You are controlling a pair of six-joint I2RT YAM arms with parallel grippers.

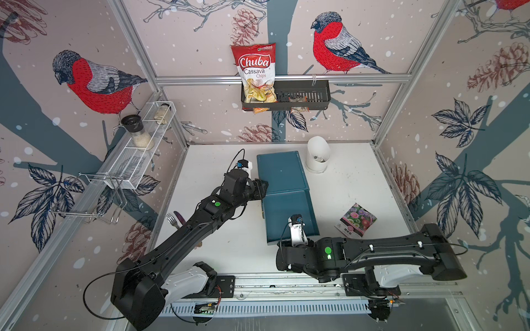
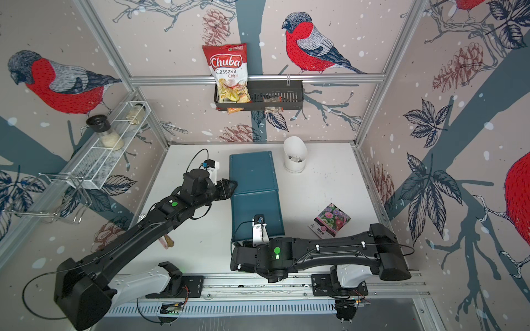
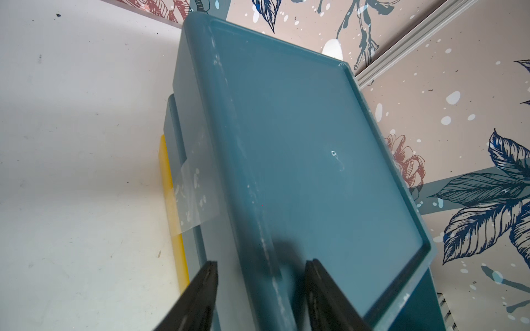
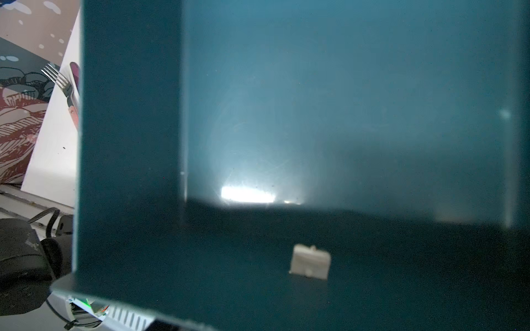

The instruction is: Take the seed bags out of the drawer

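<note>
The blue-green drawer unit (image 1: 278,168) stands mid-table with its drawer (image 1: 287,207) pulled out. In the right wrist view the visible drawer floor (image 4: 342,110) is bare, and a small pale tab (image 4: 310,262) shows on the front wall. A floral seed bag (image 1: 358,219) lies on the table, right of the drawer. My left gripper is open, its fingers (image 3: 205,292) either side of the unit's upper left edge. My right gripper (image 1: 287,242) is low at the drawer's front; its fingers are hidden, so their state is unclear.
A white cup (image 1: 317,154) stands close behind the unit on the right. The fork (image 4: 59,80) and knife lie at the table's left. A hanging basket (image 1: 301,95) holds chips at the back. White table is clear along the right rear.
</note>
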